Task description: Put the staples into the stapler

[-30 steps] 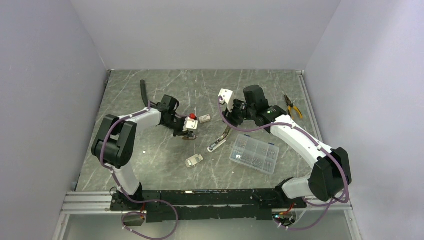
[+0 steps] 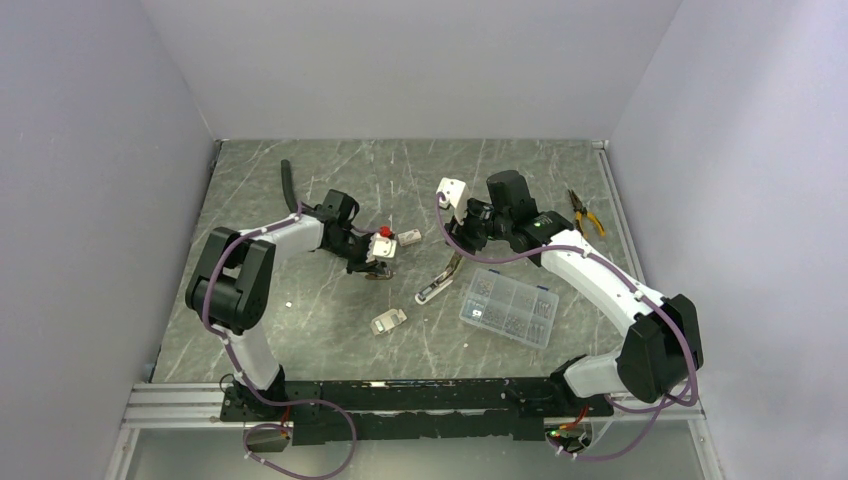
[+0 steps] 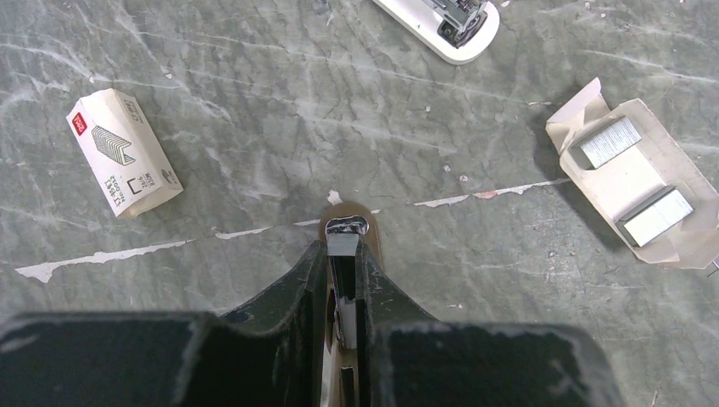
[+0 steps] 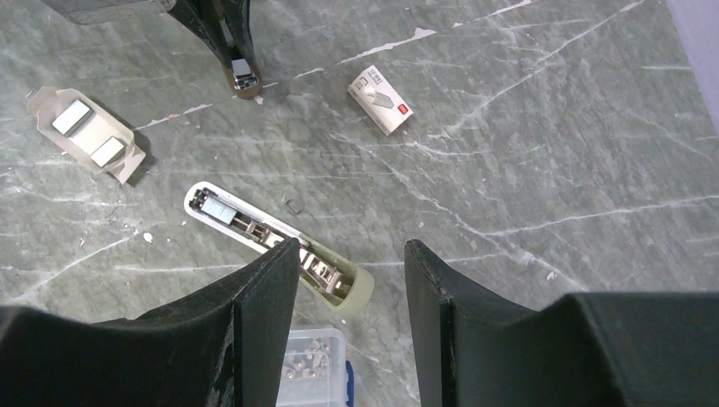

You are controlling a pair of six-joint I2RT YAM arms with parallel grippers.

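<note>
The brown stapler [image 3: 349,212] lies under my left gripper, partly hidden by it. My left gripper is shut on a narrow metal part along the stapler's middle; whether the fingers press staples or the magazine itself, I cannot tell. A silver piece [image 4: 242,68] shows near the stapler's end in the right wrist view. A white stapler [image 4: 254,231] lies opened up, with a silver staple strip [image 4: 219,210] in its channel. Over its rear end, my right gripper is open and empty. An opened carton [image 3: 653,170] holds two blocks of staples [image 3: 657,216].
A closed staple box [image 3: 123,153] lies beyond the brown stapler. A clear compartment box [image 2: 510,308] stands to the right, close to the white stapler. Pliers [image 2: 586,214] lie at the far right. Open tabletop surrounds the carton.
</note>
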